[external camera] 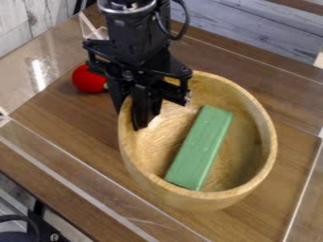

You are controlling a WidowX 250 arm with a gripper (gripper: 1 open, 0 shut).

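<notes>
My black gripper [142, 106] reaches down from the top centre and is shut on the left rim of a wooden bowl [252, 170]; its fingertips are partly hidden. A green rectangular block [201, 148] lies inside the bowl, slanting from upper right to lower left.
A red round object [87, 78], like a tomato, lies on the wooden table [70, 132] at the left, partly behind the gripper. Clear plastic edges run along the table's front left and right. A pale slatted wall is at the back.
</notes>
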